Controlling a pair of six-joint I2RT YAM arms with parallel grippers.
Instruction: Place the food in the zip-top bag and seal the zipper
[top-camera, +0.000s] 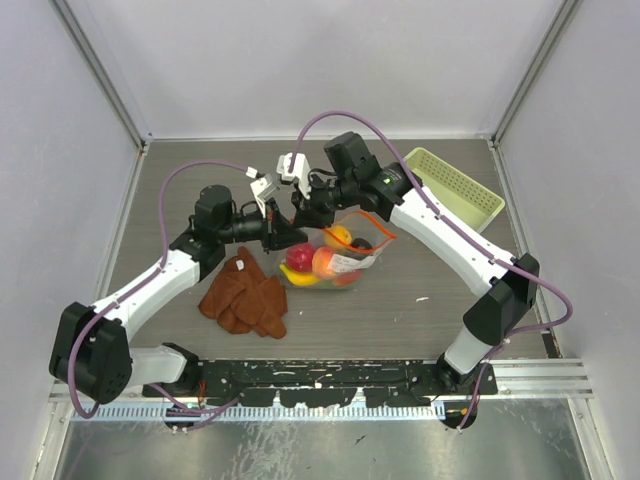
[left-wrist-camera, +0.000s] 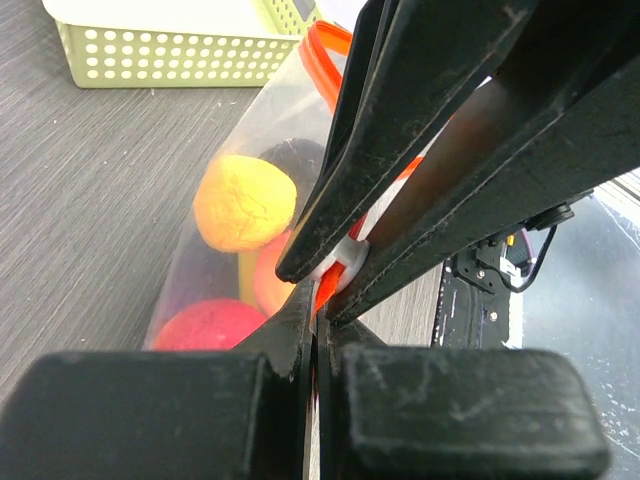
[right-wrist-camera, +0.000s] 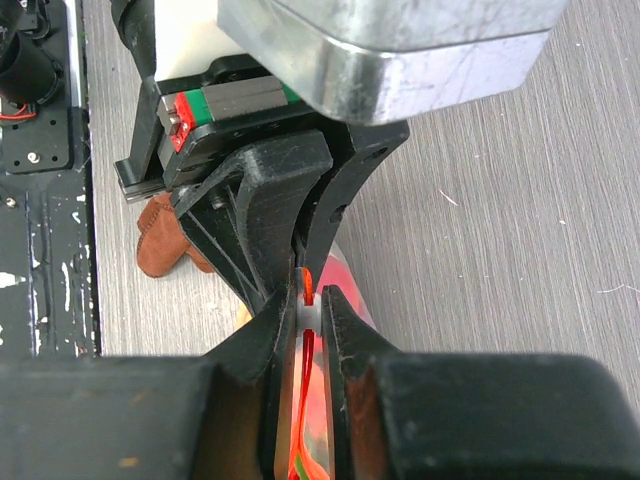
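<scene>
The zip top bag (top-camera: 345, 265) holds red, yellow and orange toy food and a dark piece, its orange zipper edge (top-camera: 362, 247) visible. In the left wrist view my left gripper is shut on the zipper strip below a white slider (left-wrist-camera: 350, 258). Right beside it, in the right wrist view, my right gripper is shut on the white slider with the orange zipper (right-wrist-camera: 306, 390) running through it. The two grippers meet at the upper left corner of the bag.
A pale green basket (top-camera: 455, 190) stands at the back right. A crumpled brown cloth (top-camera: 245, 295) lies left of the bag. The front right of the table is mostly clear.
</scene>
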